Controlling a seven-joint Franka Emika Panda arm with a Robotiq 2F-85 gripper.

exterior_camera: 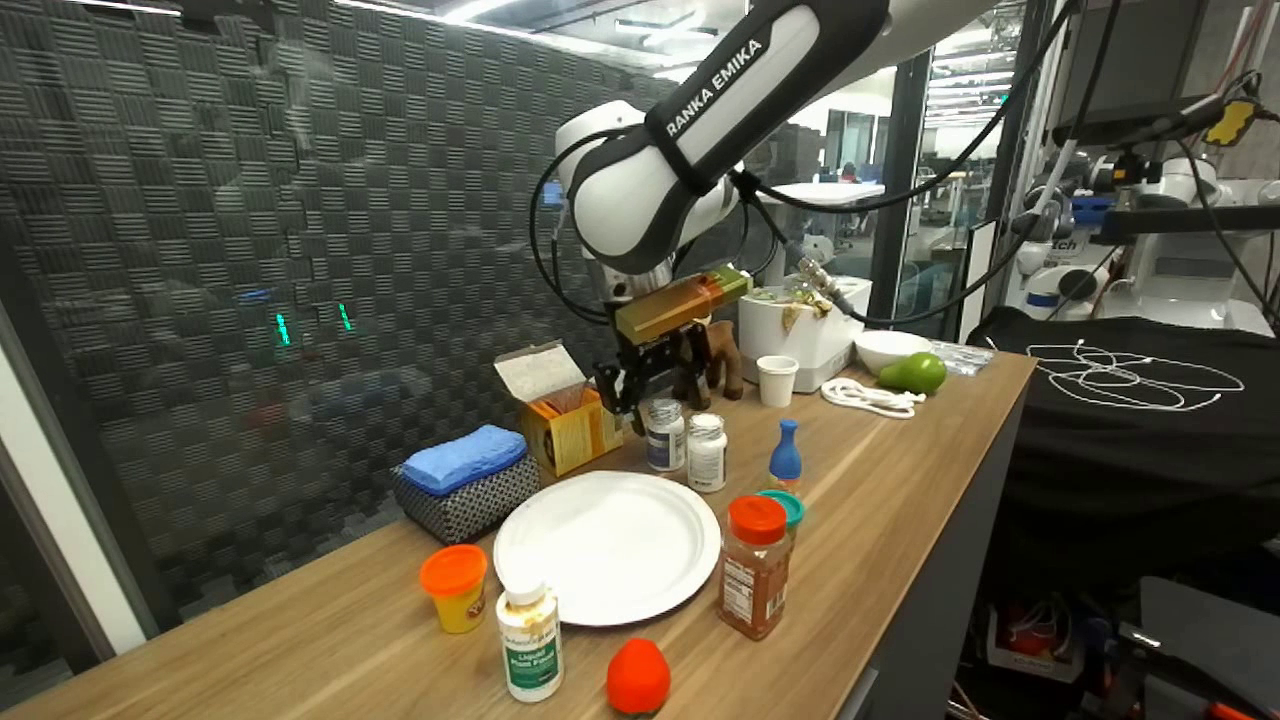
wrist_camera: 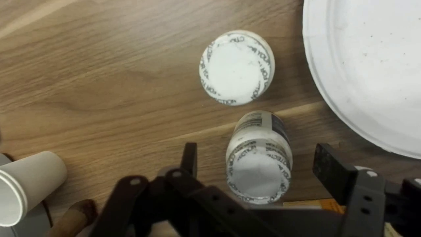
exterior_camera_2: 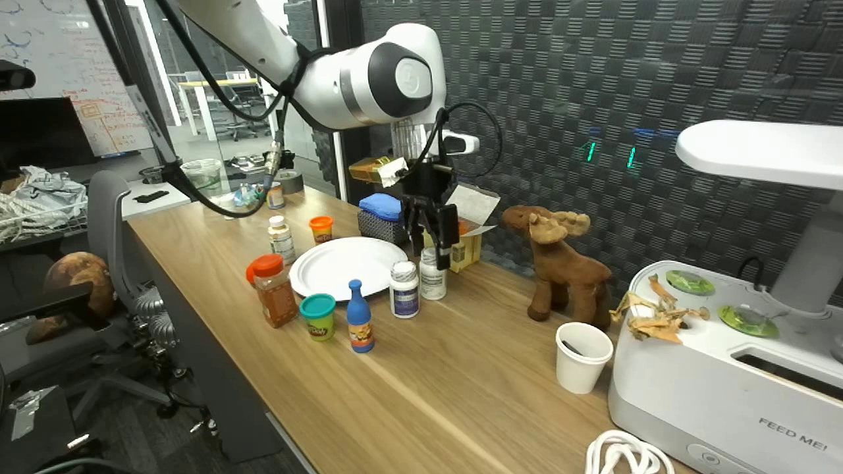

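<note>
Two white pill bottles stand upright side by side near the plate. The one nearer the wall, a bottle with a dark label (wrist_camera: pixel 258 173), appears between the spread fingers of my gripper in the wrist view, with gaps on both sides. Its neighbour, the other white bottle (wrist_camera: pixel 236 69), is outside the fingers. From the side, the gripper (exterior_camera_2: pixel 431 245) points down, its fingertips around the top of the wall-side bottle (exterior_camera_2: pixel 432 276). Whether they touch it is hidden there.
A white plate (exterior_camera: pixel 606 546) lies beside the bottles. Close behind the gripper are an open yellow box (exterior_camera: pixel 570 432) and a brown toy moose (exterior_camera_2: pixel 565 264). A blue squeeze bottle (exterior_camera_2: pixel 359 320) and a teal-lidded tub (exterior_camera_2: pixel 318 318) stand in front. Bare wood lies toward the paper cup (exterior_camera_2: pixel 583 359).
</note>
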